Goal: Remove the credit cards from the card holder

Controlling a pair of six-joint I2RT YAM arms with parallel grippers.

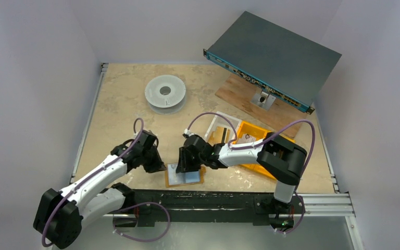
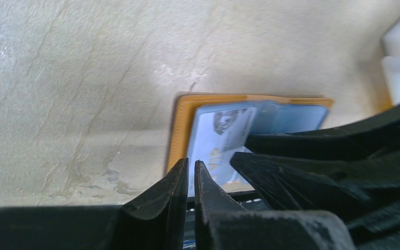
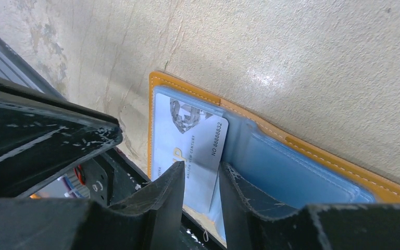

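Note:
An orange-edged card holder [image 1: 169, 183] lies flat at the table's front, with blue sleeves [image 3: 297, 177] and a white card [image 3: 185, 140] in the left sleeve, printed with a number. My right gripper [image 1: 186, 167] is over the holder; in its own view the fingertips [image 3: 173, 174] [image 3: 229, 177] stand part apart at the card's right edge. Whether anything is between them cannot be told. My left gripper is shut at the holder's left edge, nothing visible between its fingertips, its body reaching into the right wrist view.
A white spool [image 1: 165, 101] stands at the back. Yellow and white trays [image 1: 260, 172] lie right of the holder, partly under the right arm. A dark panel [image 1: 273, 52] on a wooden board fills the back right. The left of the table is clear.

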